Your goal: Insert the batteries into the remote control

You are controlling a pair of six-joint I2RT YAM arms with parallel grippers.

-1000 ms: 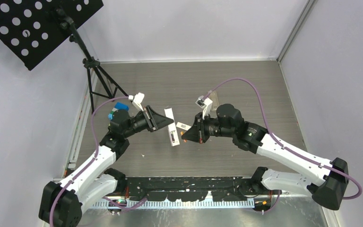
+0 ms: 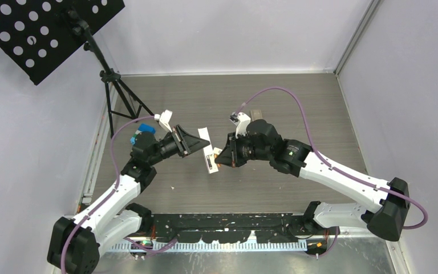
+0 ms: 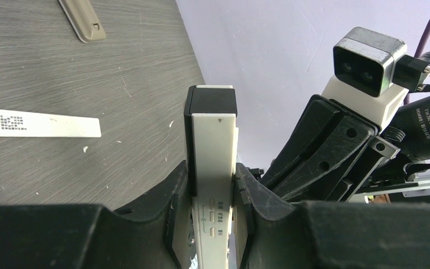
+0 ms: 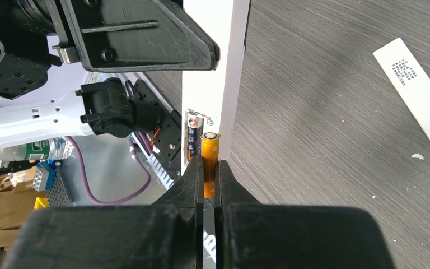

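Note:
My left gripper is shut on the white remote control [image 3: 213, 151], which it holds up off the floor. In the right wrist view the remote's open battery bay faces my right gripper, and a dark battery [image 4: 194, 134] lies in one side of it. An orange battery [image 4: 210, 162] stands upright between the tips of my right gripper, which is shut on it. Its top end overlaps the empty side of the bay in this view, just below a coiled spring contact [image 4: 209, 120]. Whether battery and remote touch, I cannot tell.
A white strip with a dotted patch [image 4: 420, 101], likely the battery cover, lies on the floor below. Farther back is a beige remote [image 3: 84, 19]. A black stand [image 2: 117, 91] and a blue object [image 2: 146, 128] are on the left. The floor in front is clear.
My right gripper, with the orange battery, has moved left toward the remote, and the battery now lines up more closely with the bay. The left gripper and its remote have moved up a little.

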